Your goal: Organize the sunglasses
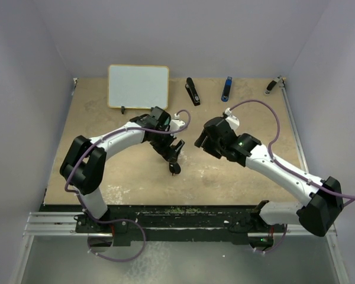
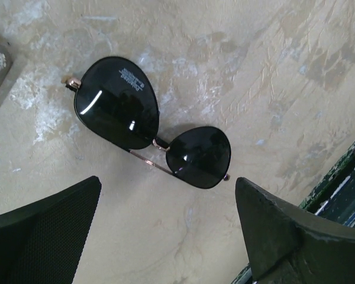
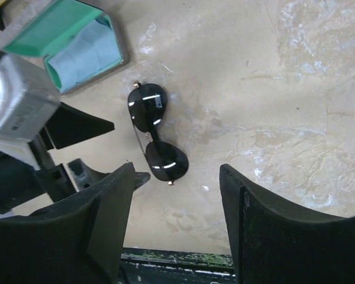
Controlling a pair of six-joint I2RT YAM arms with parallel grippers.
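Note:
Black aviator sunglasses lie on the table, partly hidden in the top view under my left gripper. In the left wrist view they sit just beyond the open left fingers. My right gripper stands open to the right of them, nothing between its fingers. An open case with green lining and a light blue cloth lies beside the sunglasses, mostly hidden from above by the left arm.
A white board lies at the back left. A black stapler and a blue object lie along the back. The table's right side is largely clear apart from the right arm. The front edge is close below the sunglasses.

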